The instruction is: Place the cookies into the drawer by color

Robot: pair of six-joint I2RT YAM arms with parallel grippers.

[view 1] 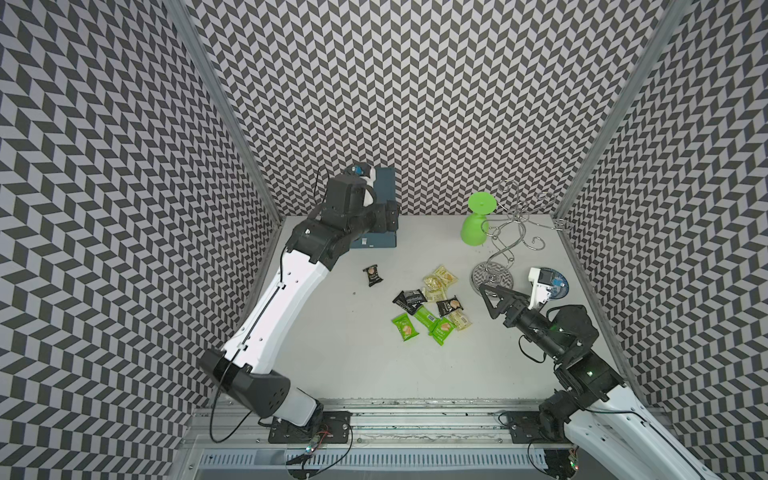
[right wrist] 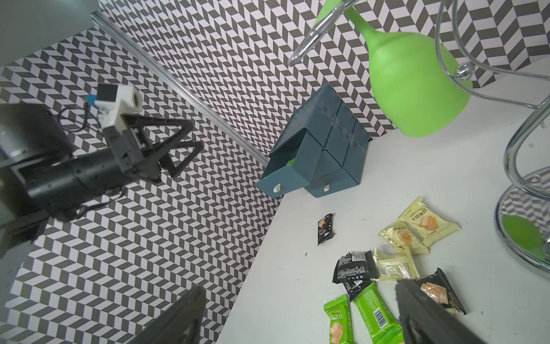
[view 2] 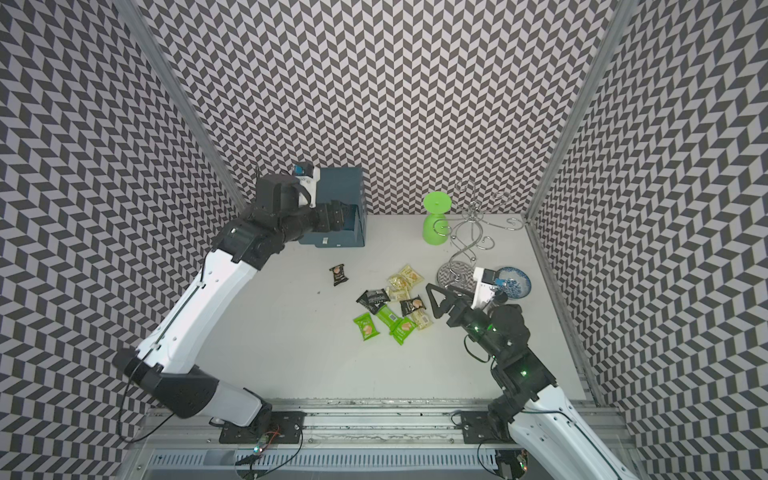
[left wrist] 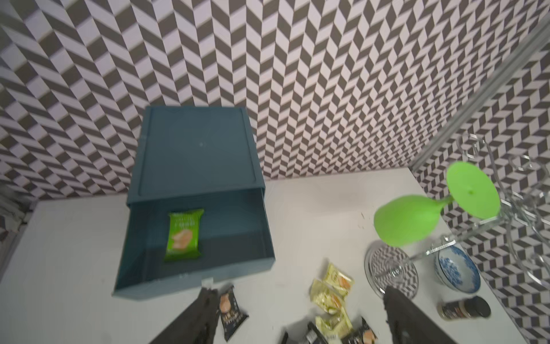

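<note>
A blue drawer box [left wrist: 196, 149] stands at the back left, one compartment pulled out with a green cookie packet [left wrist: 183, 234] inside. My left gripper is raised high in front of it, open and empty. Green packets [view 1: 404, 327], black packets [view 1: 409, 300] and yellow packets [view 1: 438, 278] lie in a pile mid-table; a single black packet [view 1: 373, 275] lies apart, nearer the drawer. My right gripper [view 2: 438, 300] stands open and empty just right of the pile.
A green goblet [view 1: 474, 229] hangs on a chrome wire stand [view 1: 491, 273] at the right, beside a blue patterned bowl [view 2: 515, 284]. The left and front parts of the table are otherwise clear.
</note>
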